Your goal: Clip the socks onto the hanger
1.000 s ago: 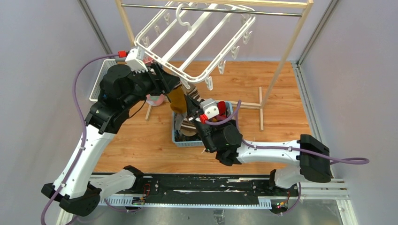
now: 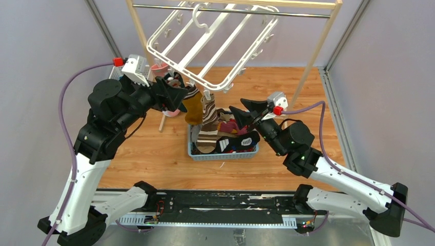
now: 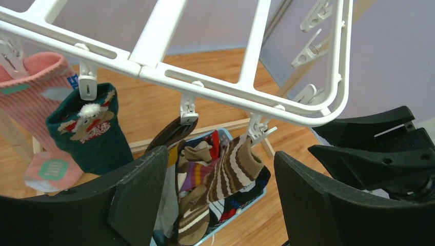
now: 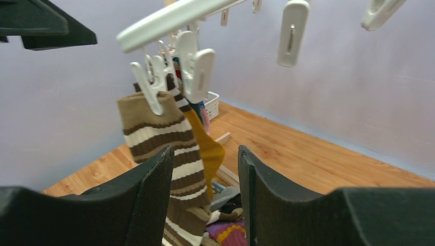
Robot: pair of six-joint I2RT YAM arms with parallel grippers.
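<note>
The white hanger (image 2: 224, 81) with its clips slopes over the table. From a clip near its front corner hangs a brown striped sock; the right wrist view shows this sock (image 4: 166, 136) gripped at its cuff. Further along hang a mustard sock (image 2: 194, 108), a green reindeer sock (image 3: 92, 134) and a pink sock (image 3: 38, 97). My left gripper is open below the hanger's front bar, its fingers apart. To the right of the striped sock stands my right gripper, open and holding nothing.
A blue basket (image 2: 223, 156) of loose socks sits beneath the hanger. A wooden rack (image 2: 306, 66) supports it, and a white basket (image 4: 211, 105) stands behind. Bare table lies to the right.
My right gripper has drawn away from the striped sock to the right, its fingers now apart. The left arm has moved left. The hanger swayed a little.
</note>
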